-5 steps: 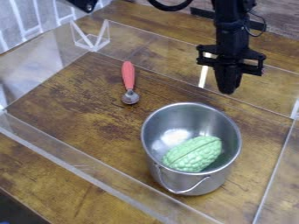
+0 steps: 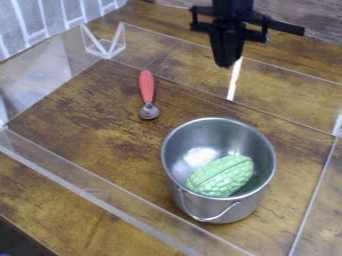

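Observation:
A steel bucket (image 2: 181, 160) stands at the lower middle, holding a green corn-cob-like object (image 2: 221, 176). A spoon with a red handle (image 2: 146, 88) lies to its upper left on the wooden table. The black gripper (image 2: 229, 52) hangs at the top centre, above and behind the bucket, shut, with nothing visible between its fingers.
Clear plastic walls (image 2: 40, 153) border the work area. A white rack (image 2: 16, 22) is at the top left. The wooden table (image 2: 74, 200) is otherwise bare to the left of the bucket and to its right.
The gripper has moved upward in the view and a little left. The bucket, cob and spoon look unmoved.

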